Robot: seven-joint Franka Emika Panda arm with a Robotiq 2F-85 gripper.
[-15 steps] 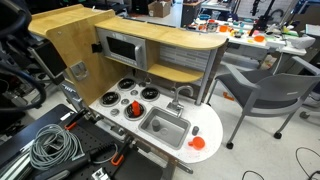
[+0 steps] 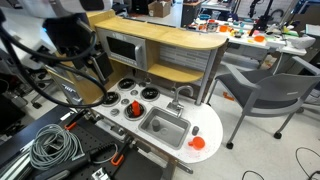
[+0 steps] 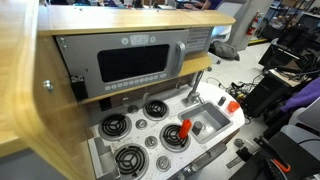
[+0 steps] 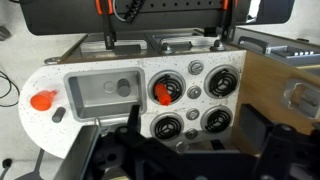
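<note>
In the wrist view my gripper is open, its dark fingers far apart at the bottom with nothing between them. It hangs high above the toy kitchen's counter, clear of everything on it. An orange-red object [image 4: 162,93] stands on one of the black burners [image 3: 175,136], at the sink side of the stove. Inside the grey sink [image 2: 165,127] is a small dark cup [image 4: 123,88]. An orange round item [image 4: 43,100] rests on the white counter beyond the sink, with a small dark piece [image 4: 58,114] beside it.
The silver microwave [image 3: 140,62] sits shut under a wooden shelf [image 2: 165,31] behind the stove. A faucet [image 2: 181,96] rises behind the sink. Coiled cable [image 2: 55,148] lies in front at left, and a grey chair [image 2: 268,92] stands at right.
My arm has swung rightward in exterior view 1, from the left edge to over the stove's left side. The counter's objects have stayed in place.
</note>
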